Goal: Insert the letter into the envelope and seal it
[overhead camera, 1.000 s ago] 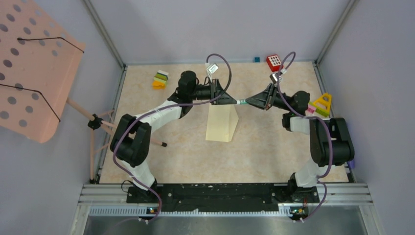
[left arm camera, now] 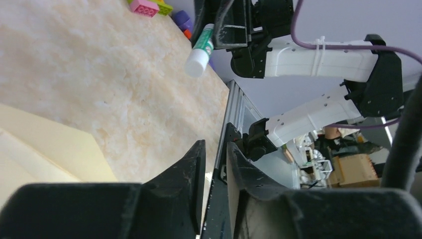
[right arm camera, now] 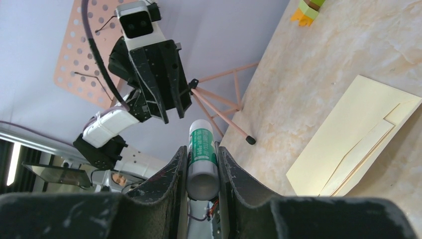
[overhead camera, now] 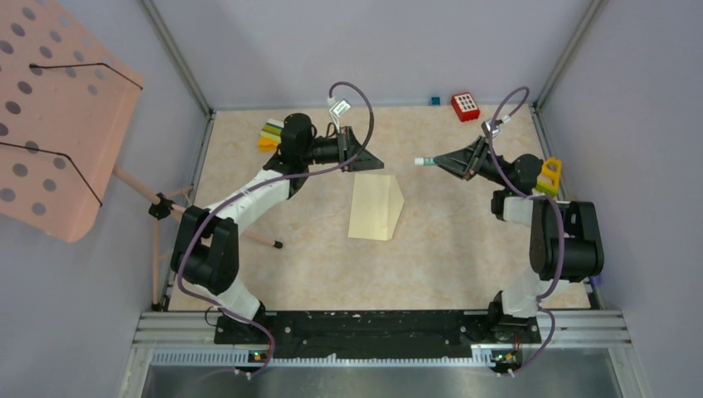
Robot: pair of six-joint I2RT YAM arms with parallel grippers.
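The cream envelope [overhead camera: 370, 207] lies on the table below my left gripper [overhead camera: 381, 163], its creased flap side to the right. In the right wrist view a pale paper panel [right arm camera: 366, 147] shows along the envelope's flap side; whether this is the letter I cannot tell. My right gripper is shut on a green-and-white glue stick [right arm camera: 202, 144], whose white end [left arm camera: 197, 64] points toward the left arm. My left gripper hangs part open, a clear gap between its fingers and nothing held. Air separates it from the glue stick.
A red block with white dots [overhead camera: 465, 107] and a small blue block [overhead camera: 435, 101] lie at the back. Coloured blocks [overhead camera: 271, 133] sit back left, a yellow piece [overhead camera: 550, 174] at right. The table's front middle is free.
A second ago the glue stick's white end met the left gripper's tips. Over the last second the left gripper has moved left and the right gripper, now holding the stick, has moved right.
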